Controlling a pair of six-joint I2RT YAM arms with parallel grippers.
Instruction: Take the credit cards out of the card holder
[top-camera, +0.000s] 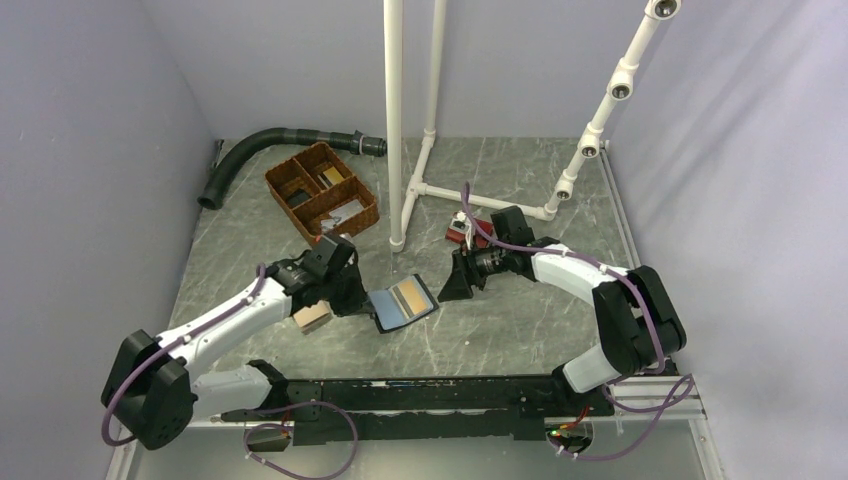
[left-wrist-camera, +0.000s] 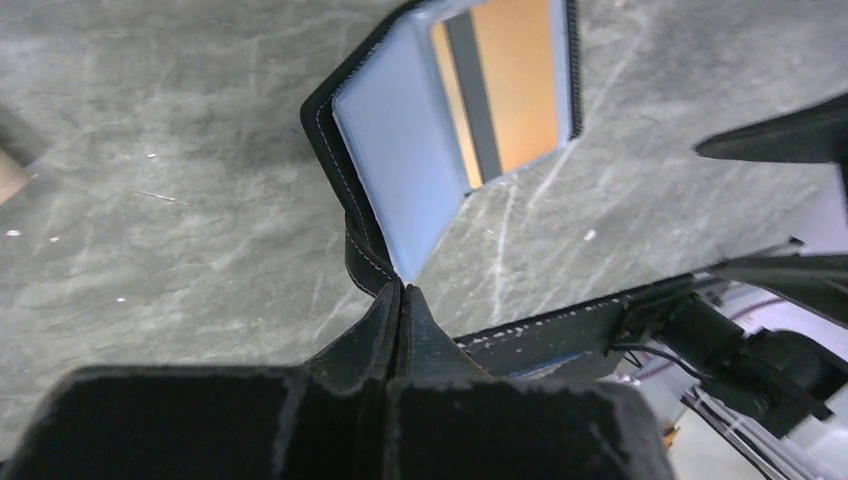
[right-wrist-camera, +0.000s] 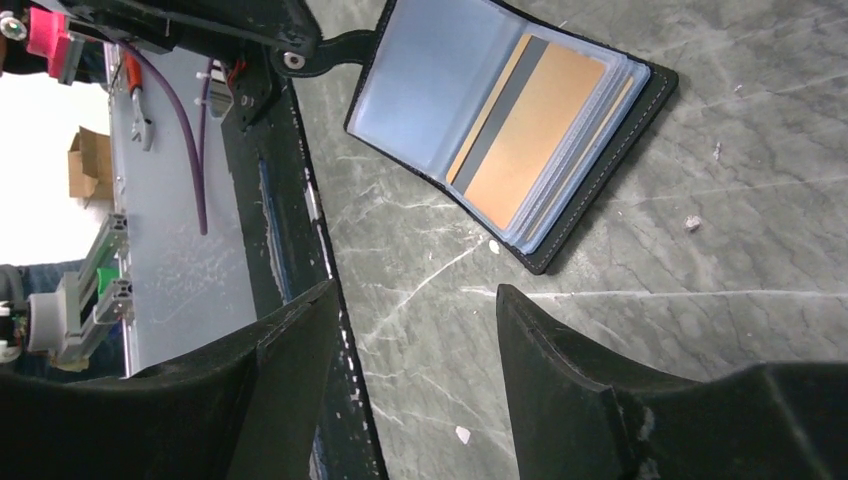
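The card holder (top-camera: 400, 304) lies open on the table with its strap-side cover raised, blue sleeves showing, with tan cards (right-wrist-camera: 535, 135) banded grey in the sleeves on one side. My left gripper is shut at the holder's strap end (left-wrist-camera: 365, 260); whether its fingertips pinch the strap is hard to tell. My right gripper stands open to the right of the holder, nothing between its fingers.
A wicker basket (top-camera: 285, 175) sits at the back left, a beige box (top-camera: 310, 318) beside the left arm, a red object (top-camera: 455, 230) behind the right arm. White pipes (top-camera: 394, 120) rise at the back.
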